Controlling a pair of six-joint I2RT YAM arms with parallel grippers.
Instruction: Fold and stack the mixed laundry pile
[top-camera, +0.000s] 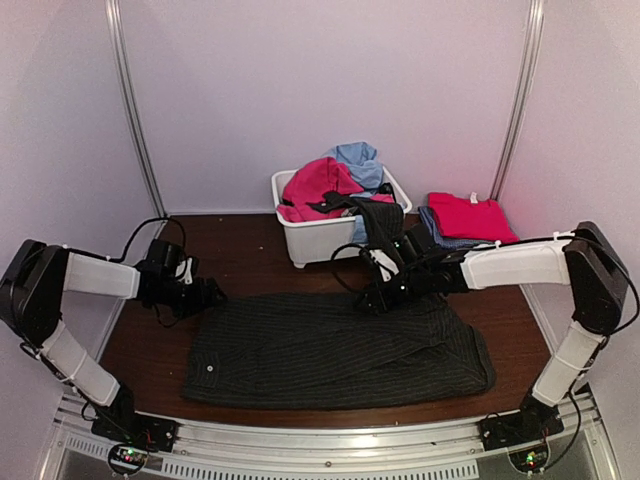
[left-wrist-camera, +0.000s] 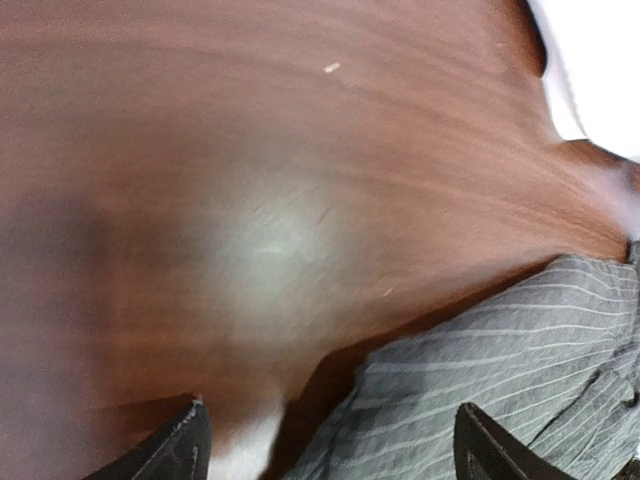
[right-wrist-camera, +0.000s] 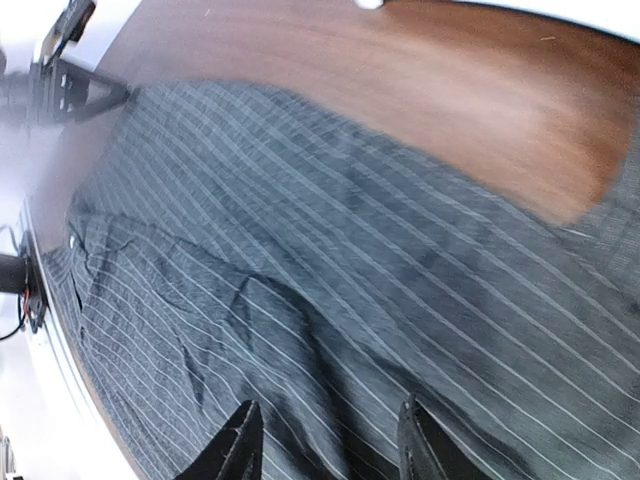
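A dark striped garment (top-camera: 300, 360) lies spread across the front of the table, with a length running up at the right to the white basket (top-camera: 320, 240), which holds pink, blue and dark laundry. My left gripper (top-camera: 205, 295) is open above the garment's left back corner; in the left wrist view its fingertips (left-wrist-camera: 485, 440) are apart, one over bare wood. My right gripper (top-camera: 375, 295) is over the garment's right half, fingers (right-wrist-camera: 240, 445) apart with nothing visibly held between them.
A folded stack (top-camera: 468, 215), pink on top of blue, sits at the back right. Bare wood (top-camera: 230, 250) shows left of the basket and along the garment's left side. Walls bound the table at back and sides.
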